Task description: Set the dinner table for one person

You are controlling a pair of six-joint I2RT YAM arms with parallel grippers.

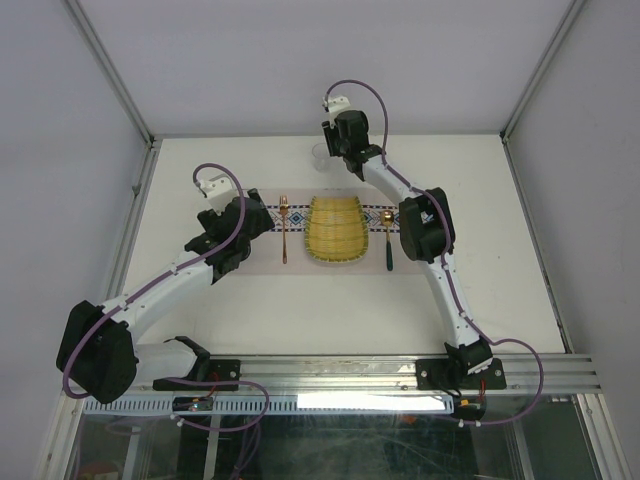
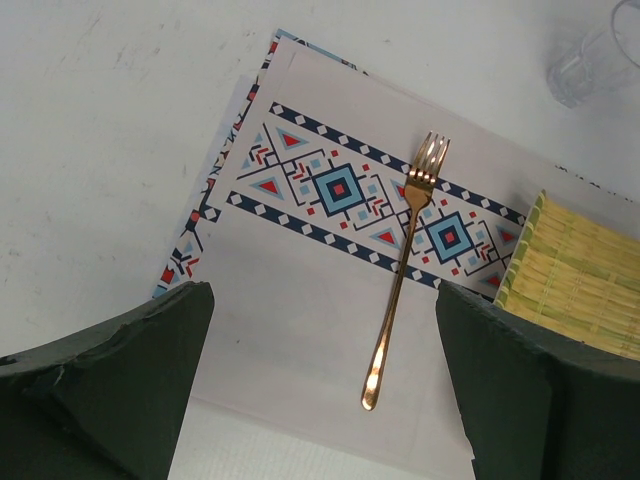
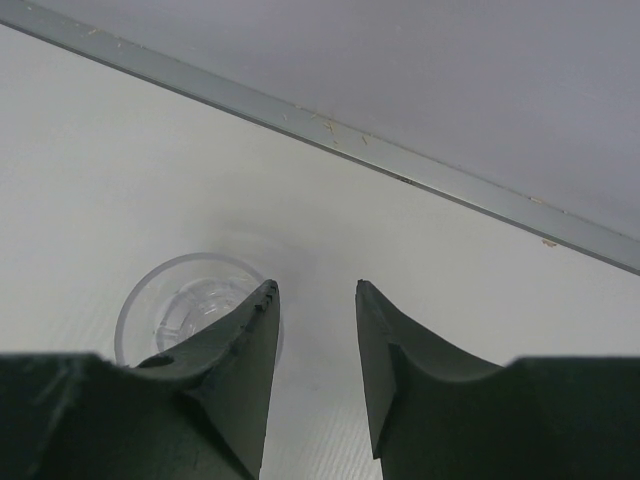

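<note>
A patterned placemat holds a copper fork, a yellow woven tray and a spoon with dark green handle. Behind them stands a clear glass, also seen as a rim in the right wrist view. My right gripper is part open beside and over the glass, with nothing between its fingers. My left gripper is open above the placemat's left part, left of the fork.
The back wall's metal edge runs close beyond the right gripper. The white table is clear at the right and front.
</note>
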